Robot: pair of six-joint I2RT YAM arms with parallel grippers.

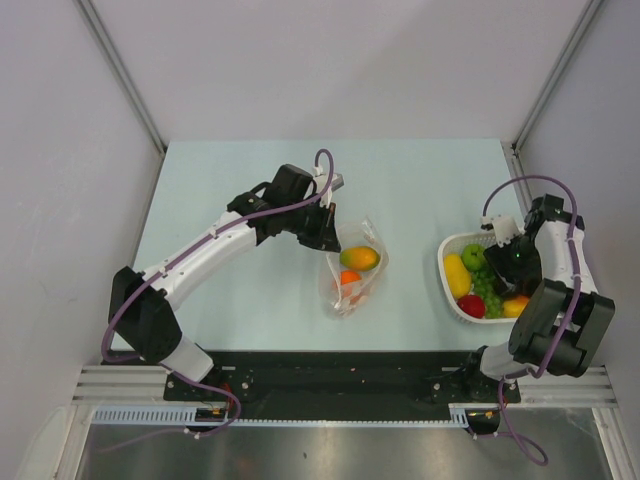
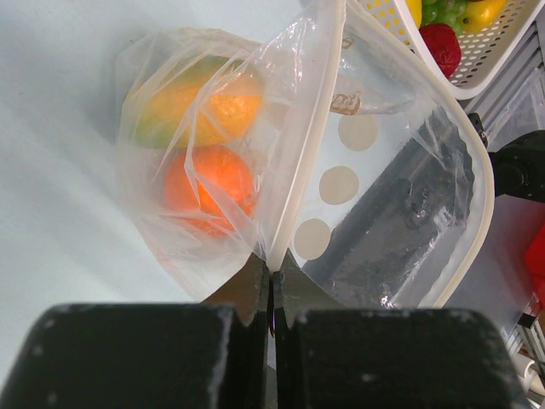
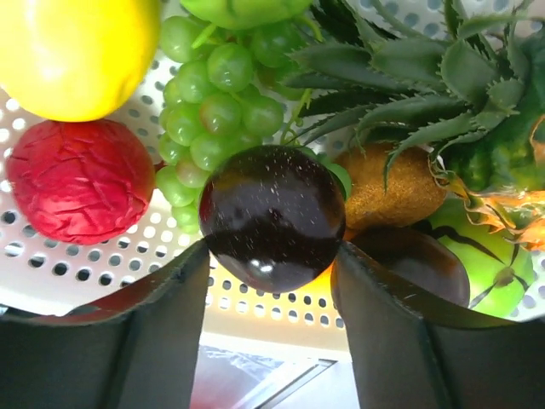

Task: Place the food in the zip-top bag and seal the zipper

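Note:
My left gripper is shut on the rim of the clear zip top bag [image 1: 350, 295], holding its mouth up. Inside the bag lie a mango [image 2: 200, 106] and an orange [image 2: 206, 187]. My right gripper is low over the white basket of food [image 1: 450, 295], part open, with its fingertips either side of a dark purple round fruit [image 3: 272, 213]; whether they press on it I cannot tell.
The basket also holds grapes [image 3: 230, 68], a red fruit [image 3: 77, 179], a yellow fruit [image 3: 68, 43], a pineapple, a kiwi and other items. The table [image 1: 220, 310] is clear left of the bag.

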